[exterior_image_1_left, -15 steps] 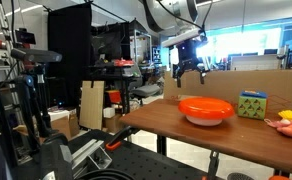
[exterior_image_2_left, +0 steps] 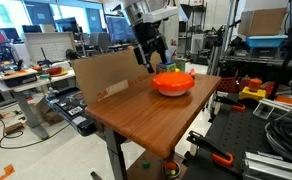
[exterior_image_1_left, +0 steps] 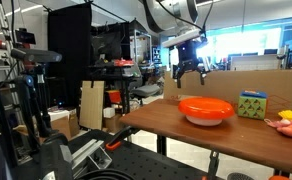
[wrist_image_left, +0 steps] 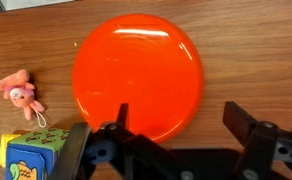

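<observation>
A shiny orange-red disc-shaped lid or plate (wrist_image_left: 139, 75) lies on the wooden table, filling the middle of the wrist view. In the first exterior view that orange piece (exterior_image_1_left: 208, 106) rests on top of a white bowl (exterior_image_1_left: 208, 121). My gripper is open above the table, its two dark fingers wide apart at the lower edge of the wrist view. Nothing sits between them. From outside, the gripper (exterior_image_1_left: 190, 80) hangs above the orange piece without touching it.
Beside the disc are a colourful picture block (wrist_image_left: 28, 158) and a small pink plush toy (wrist_image_left: 21, 92). An orange-pink toy (exterior_image_1_left: 287, 123) lies at the table's right end. The wooden table (exterior_image_2_left: 136, 112) is bare on its near side. A low panel stands behind it.
</observation>
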